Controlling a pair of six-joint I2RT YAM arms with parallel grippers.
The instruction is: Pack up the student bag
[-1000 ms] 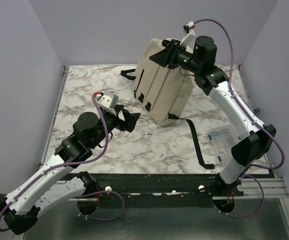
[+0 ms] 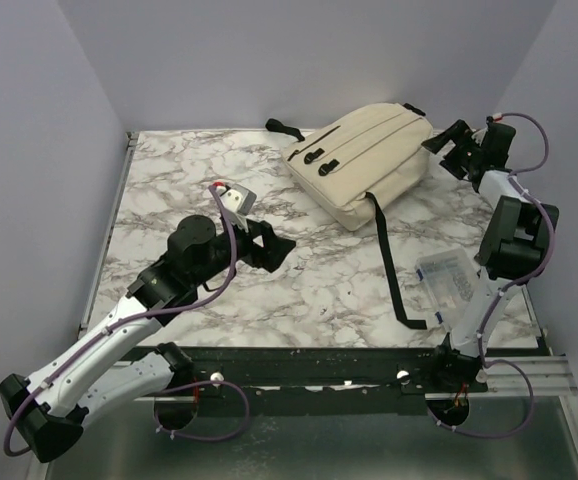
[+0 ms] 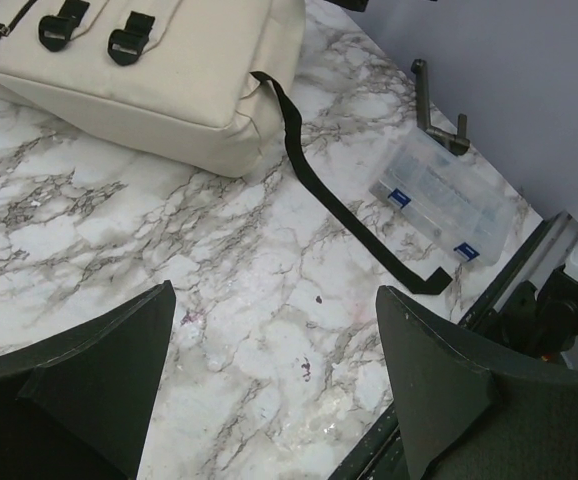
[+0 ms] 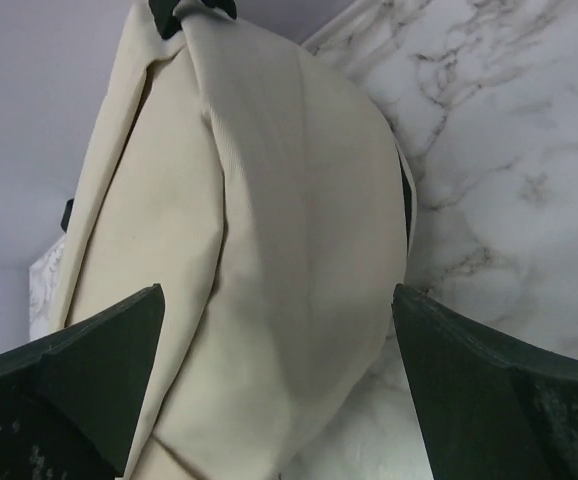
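Observation:
The cream bag (image 2: 359, 160) lies on its side at the back of the table, buckled straps facing up and a long black strap (image 2: 388, 270) trailing toward the front. My left gripper (image 2: 269, 244) is over the middle-left of the table, apart from the bag, fingers spread with nothing between. My right gripper (image 2: 449, 145) is at the bag's right end, standing open; in the right wrist view the bag's fabric (image 4: 269, 240) shows beyond its fingers, not gripped.
A clear plastic case (image 2: 447, 285) lies at the front right, beside the long strap. The left and middle of the table are clear. Walls border the table at the back and right.
The bag was tilted up under my right gripper and now lies flat. My right gripper moved right to the bag's end; my left gripper shifted slightly right.

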